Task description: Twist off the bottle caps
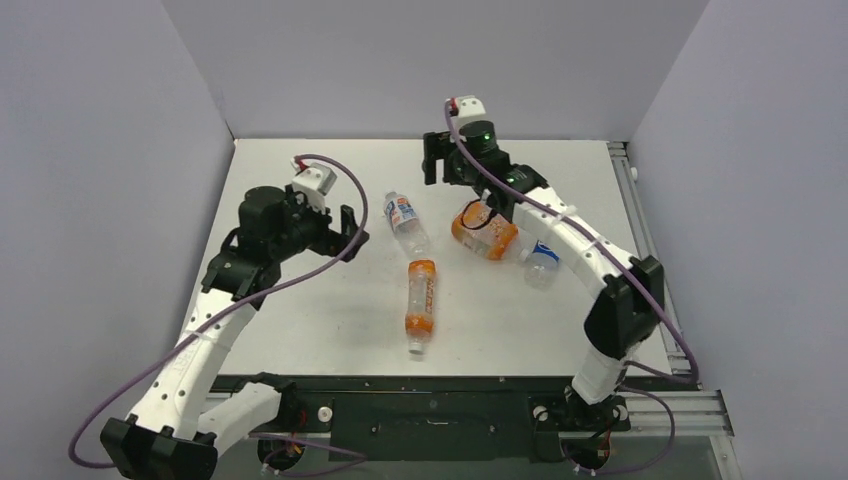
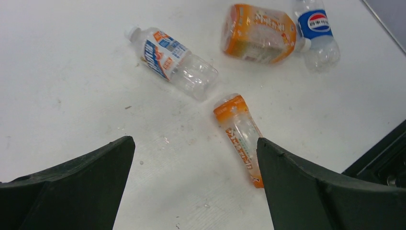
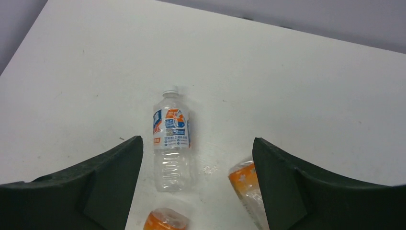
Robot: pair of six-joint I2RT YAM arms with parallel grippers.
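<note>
The slim bottle with orange bands (image 1: 421, 297) lies on its side near the table's front, neck toward the front edge; whether a cap sits on it is too small to tell. Behind it lies a clear bottle with a blue and orange label (image 3: 171, 128), its pale top pointing away. The wide orange-labelled bottle (image 2: 261, 33) has a white cap (image 2: 305, 44), close beside the Pepsi bottle (image 2: 317, 33), whose top is out of view. Left of the bottles, my left gripper (image 1: 352, 235) is open and empty. My right gripper (image 1: 432, 160), also open and empty, hovers over the back.
Grey walls (image 1: 430, 80) enclose the back and sides of the white table (image 1: 340, 320). The table's left part and the front right are bare. My right forearm (image 1: 580, 245) passes over the Pepsi bottle. Purple cables hang along both arms.
</note>
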